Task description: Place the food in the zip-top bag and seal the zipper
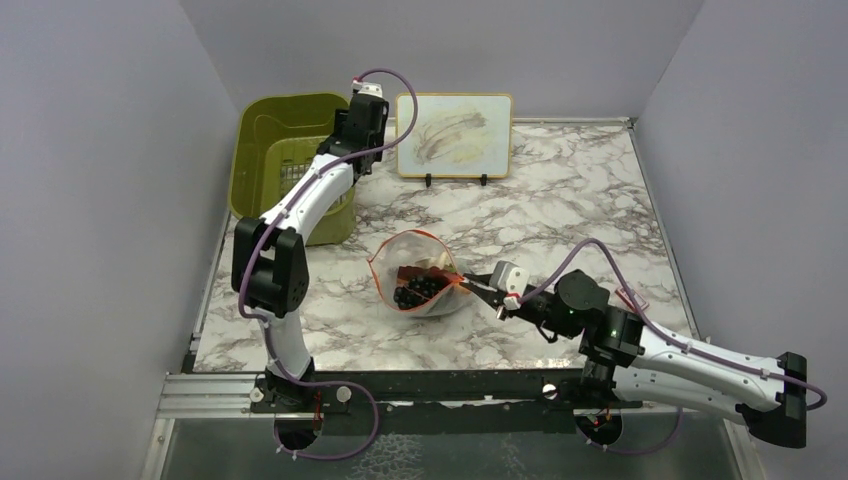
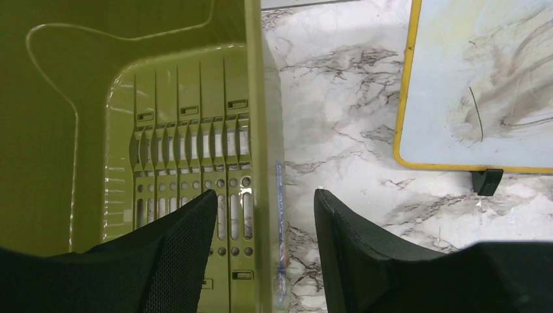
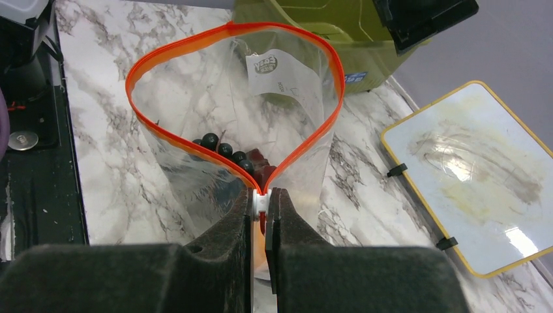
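Note:
The clear zip bag (image 1: pixel 440 305) with an orange zipper stands on the table, its mouth gaping. Dark round grapes (image 1: pixel 415 293) and a reddish-brown item (image 1: pixel 416 272) lie inside it. At the bag's right corner my right gripper is shut on the small white zipper slider (image 3: pixel 261 203), where the orange strips meet. Over the right rim of the green basket hangs my left gripper, apart from the bag. Its fingers (image 2: pixel 189 241) are spread, with nothing held between them; the basket rim shows below the gap.
A green basket (image 2: pixel 257 91) stands at the back left, empty where seen. Right of it a whiteboard (image 1: pixel 470 135) rests on black feet. A small red-and-white box (image 1: pixel 632 299) lies at the right, partly behind the right arm. The table's back right is clear.

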